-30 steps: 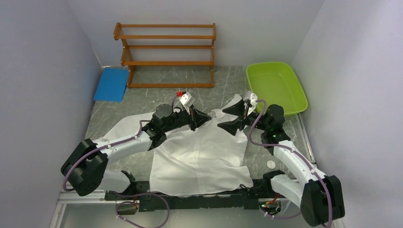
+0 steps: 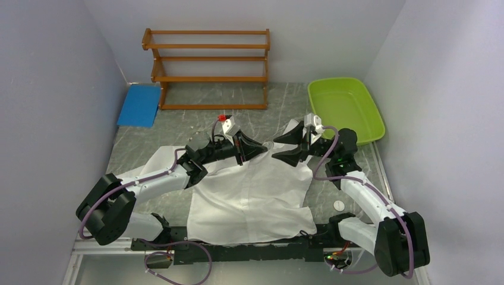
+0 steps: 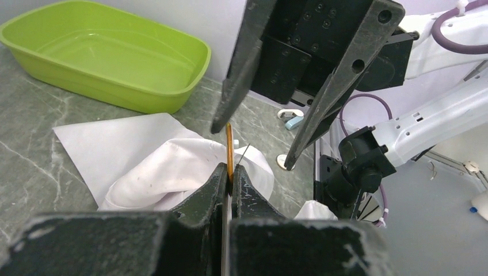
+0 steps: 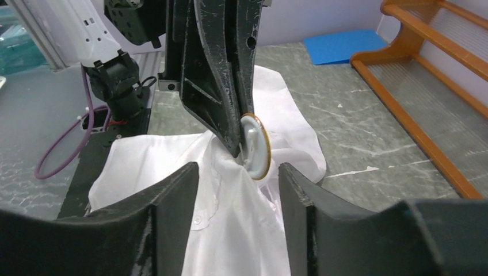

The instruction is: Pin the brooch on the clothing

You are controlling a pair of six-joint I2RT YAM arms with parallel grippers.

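The white clothing (image 2: 249, 202) lies spread over the table, part of it lifted in the middle. My left gripper (image 2: 261, 148) is shut on the brooch (image 4: 259, 146), a pale disc with a gold rim, at that lifted fold of cloth. In the left wrist view the brooch (image 3: 229, 146) stands edge-on, with a thin pin beside it. My right gripper (image 2: 277, 148) faces it from the right, part open, its fingers either side of the brooch with a gap; nothing shows held between them.
A green bin (image 2: 345, 107) stands at the back right, a wooden rack (image 2: 211, 107) at the back, a blue sheet (image 2: 138, 105) at the back left. A small white disc (image 2: 339, 205) lies right of the clothing.
My left gripper has moved slightly to the right with the brooch over the last second. My right arm has shifted slightly, its fingers still apart.
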